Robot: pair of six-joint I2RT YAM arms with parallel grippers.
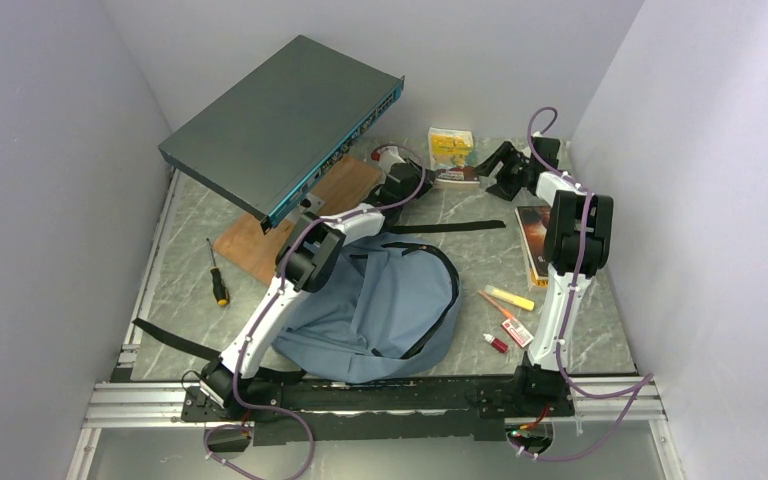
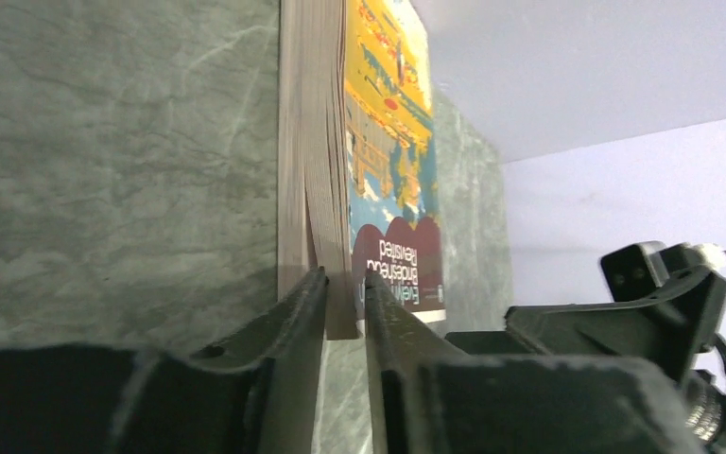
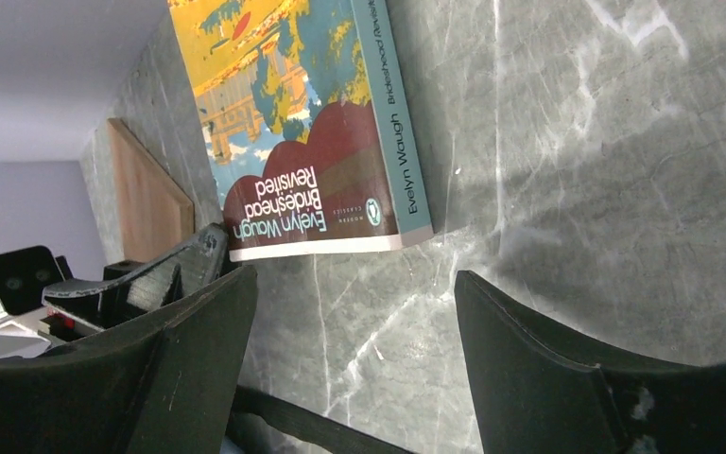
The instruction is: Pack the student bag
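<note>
The yellow Brideshead Revisited paperback (image 1: 451, 147) lies flat at the back, pages toward my left gripper (image 1: 422, 178). In the left wrist view, the fingertips of that gripper are close together at the lower page corner of the book (image 2: 388, 161); whether they grip it is unclear. My right gripper (image 1: 492, 172) stands open right of the book, nothing between its fingers; the right wrist view shows the book (image 3: 293, 142) beyond its fingertips (image 3: 354, 284). The blue bag (image 1: 370, 310) lies open at the front.
Another book (image 1: 534, 240) lies at right, with a highlighter (image 1: 510, 298), eraser (image 1: 516, 332) and small red bottle (image 1: 495, 342) in front. A screwdriver (image 1: 218, 285) and wooden board (image 1: 245, 240) are at left, under an overhanging dark metal box (image 1: 280, 120). Walls enclose three sides.
</note>
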